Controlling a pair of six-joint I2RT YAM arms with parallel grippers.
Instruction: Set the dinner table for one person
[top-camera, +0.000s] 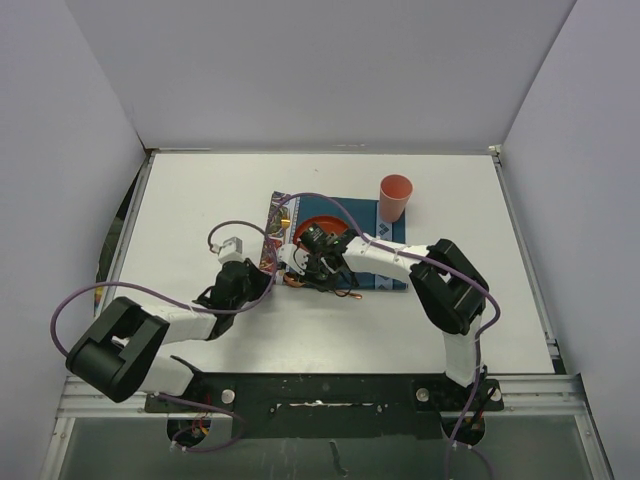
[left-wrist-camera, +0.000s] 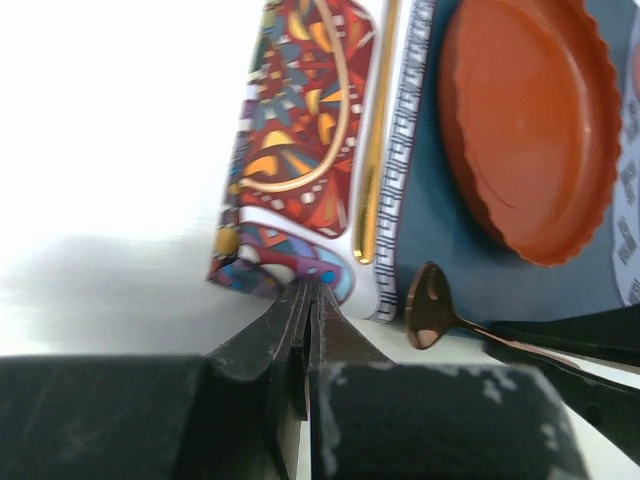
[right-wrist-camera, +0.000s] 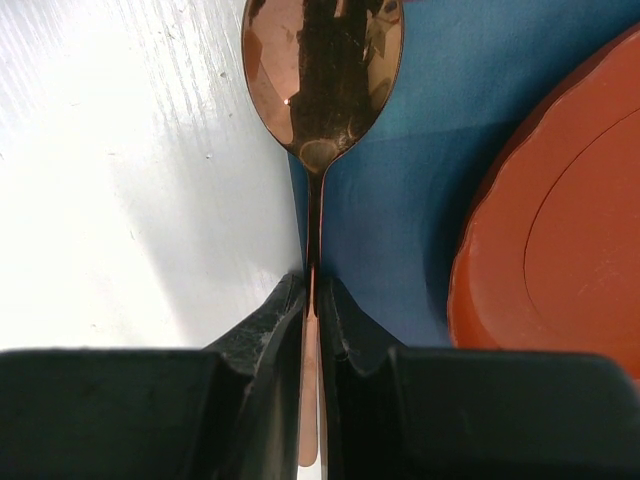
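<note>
My right gripper is shut on the thin handle of a copper spoon (right-wrist-camera: 318, 70), at the front edge of the blue placemat (top-camera: 355, 208). The spoon's bowl (left-wrist-camera: 428, 305) points left towards the napkin. My left gripper is shut at the near edge of a patterned red napkin (left-wrist-camera: 300, 110); no cloth clearly shows between its fingers. A slim golden utensil (left-wrist-camera: 372, 180) lies along the napkin's right side. On the mat sits an orange-red plate (left-wrist-camera: 530, 110), partly hidden by my right arm from above. An orange cup (top-camera: 395, 198) stands at the mat's back right.
Bare white table (top-camera: 190, 200) lies to the left, and the right side (top-camera: 465, 210) is clear too. Both grippers are close together at the front of the setting. Purple cables (top-camera: 150, 294) loop above the table along the arms.
</note>
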